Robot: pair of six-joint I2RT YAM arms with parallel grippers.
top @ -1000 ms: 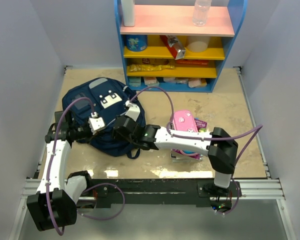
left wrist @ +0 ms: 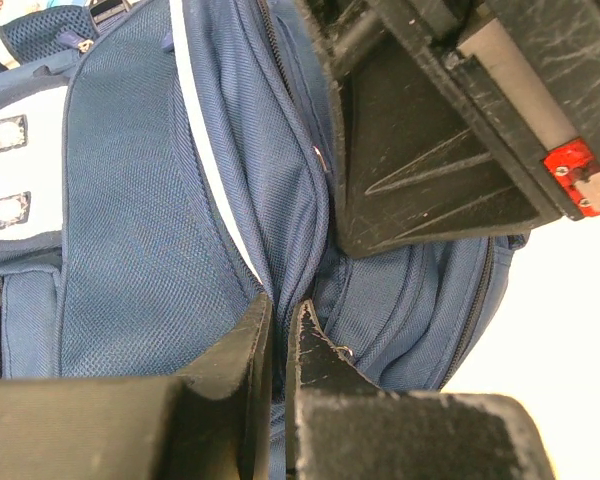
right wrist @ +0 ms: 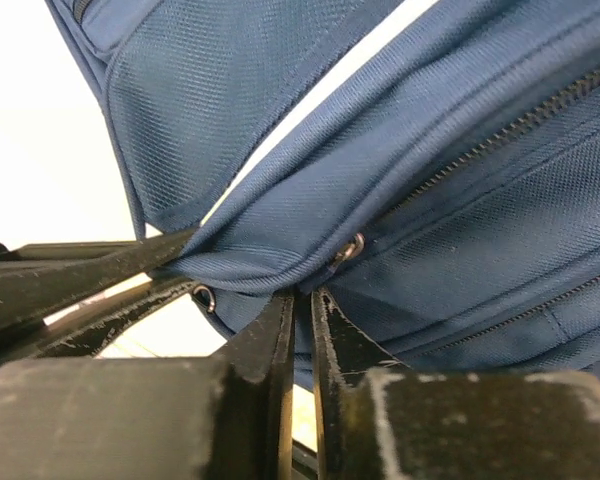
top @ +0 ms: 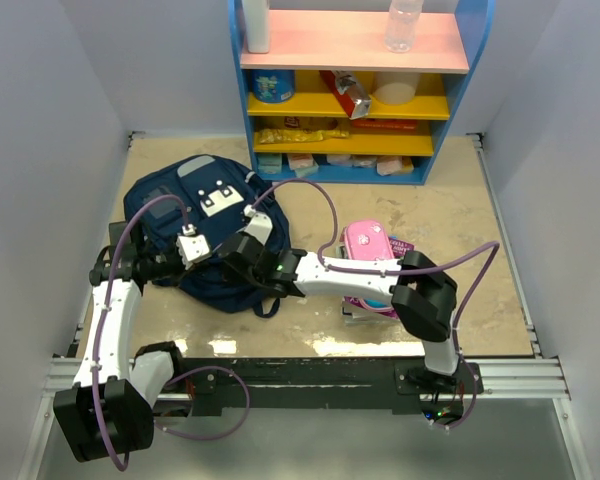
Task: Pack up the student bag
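The dark blue backpack (top: 205, 225) lies on the left of the table. At its near side, my left gripper is shut on a fold of the bag's fabric beside the white piping. My right gripper has come in from the right, close to the left one. Its fingertips stand very near each other at the edge of the same fold, just below a small metal zipper pull (right wrist: 350, 247). Whether anything is between them is not clear. The left gripper's fingers (right wrist: 90, 275) also show in the right wrist view. The bag's inside is hidden.
Under my right forearm lies a pink pencil case (top: 367, 241) on books, partly covered. At the back stands a blue-sided shelf (top: 350, 172) with bottles, snacks and boxes. Bare table (top: 460, 220) shows on the right.
My right arm has shifted a little to the left, toward the left gripper. The left arm and the backpack have stayed in place.
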